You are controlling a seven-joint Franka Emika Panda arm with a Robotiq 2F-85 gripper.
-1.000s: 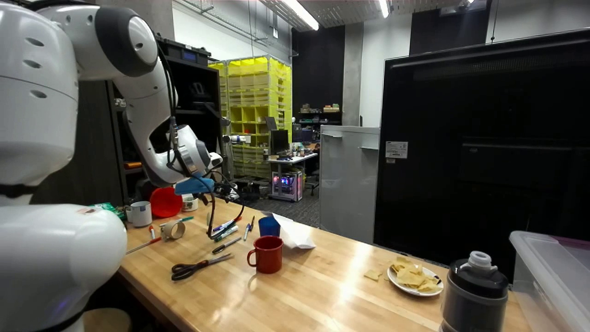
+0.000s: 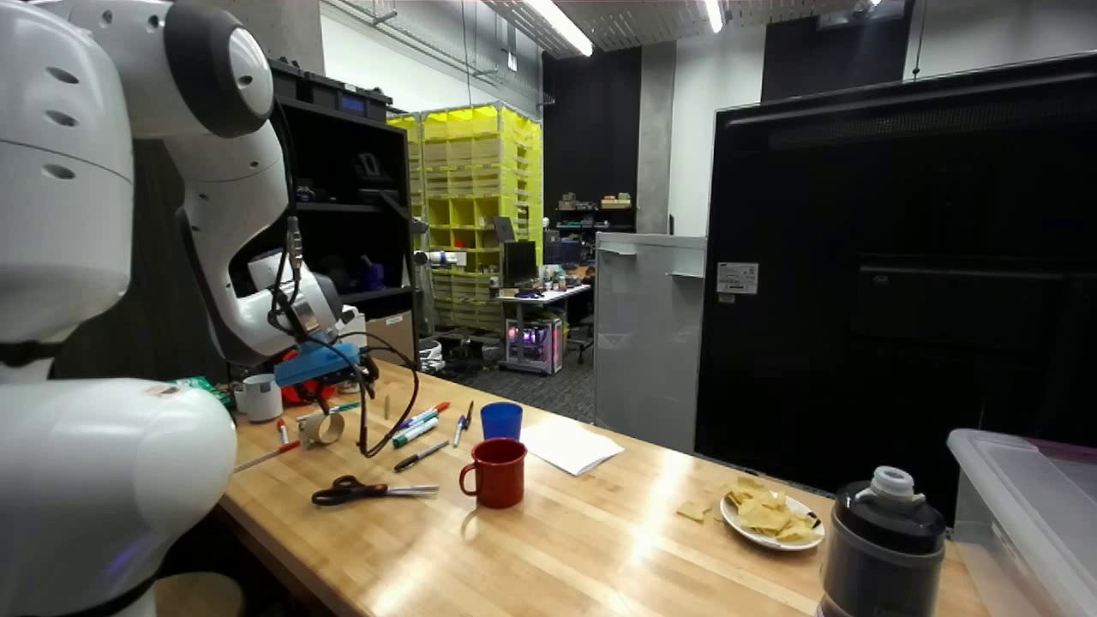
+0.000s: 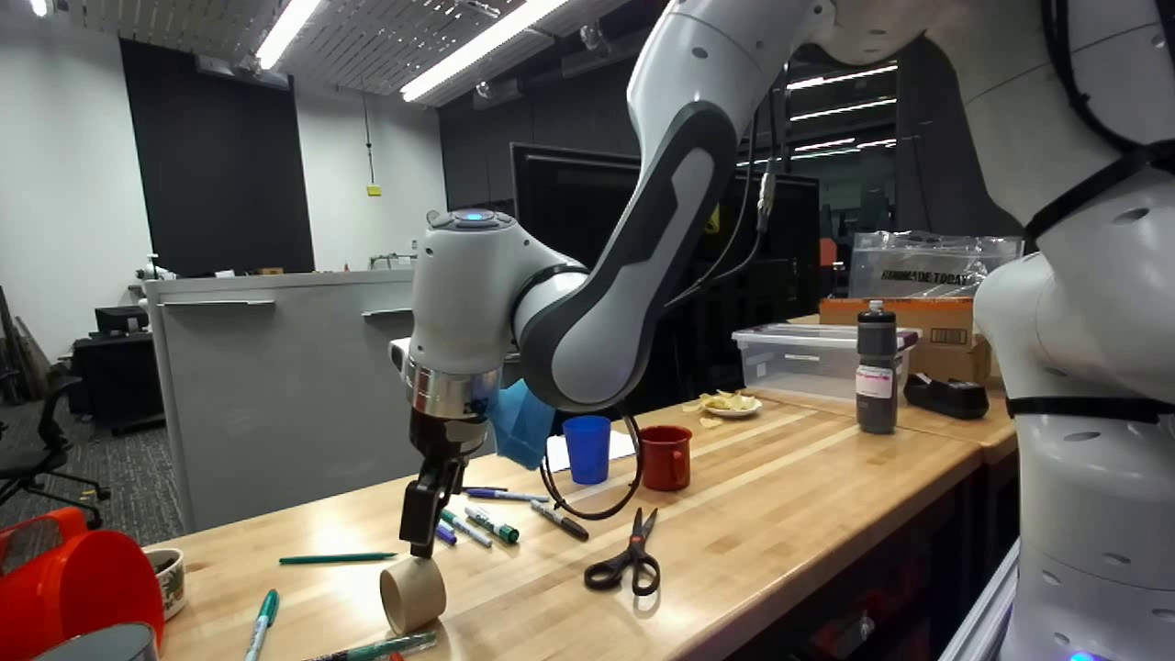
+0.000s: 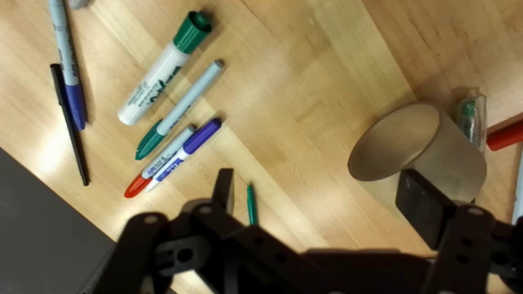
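My gripper is open over the table, with nothing held between its fingers. In the wrist view its right finger (image 4: 421, 208) overlaps the outer side of a tan cardboard ring (image 4: 456, 152); whether they touch I cannot tell. The ring rests on its curved side, its opening facing left in the wrist view. Exterior view 2 has the gripper (image 3: 424, 523) just above the ring (image 3: 416, 595). A thin green pen (image 4: 251, 205) shows beyond the left finger. Several markers, among them a thick green-capped one (image 4: 159, 76), lie left of the ring.
Scissors (image 2: 355, 492), a red mug (image 2: 500, 475), a blue cup (image 2: 501, 420) and white paper (image 2: 571, 444) occupy the middle. A red container (image 3: 83, 584) stands close to the ring. Chips on a plate (image 2: 771, 514) and a bottle (image 2: 884, 555) are farther right.
The arm has moved left and lower in exterior view 1, toward the ring. The paper, raised at one side before, now lies flat and farther right. The scissors have turned slightly.
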